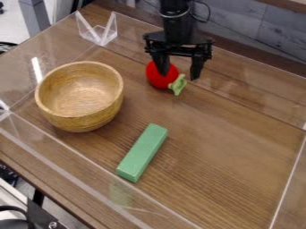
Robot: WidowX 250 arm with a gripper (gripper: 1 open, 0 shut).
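My black gripper point(178, 52) is at the top centre, just behind and above a red round object point(159, 74) with a light green piece point(178, 83) at its lower right. Its two sides look spread apart, but whether anything is between the fingers is hard to tell. A long green block point(142, 151) lies in the lower middle of the wooden table point(233, 161).
A wide tan bowl point(79, 95) sits at the left. A clear, angular plastic item point(98, 27) stands at the upper left. The right half of the table is bare. A black cable point(12, 218) shows at the lower-left edge.
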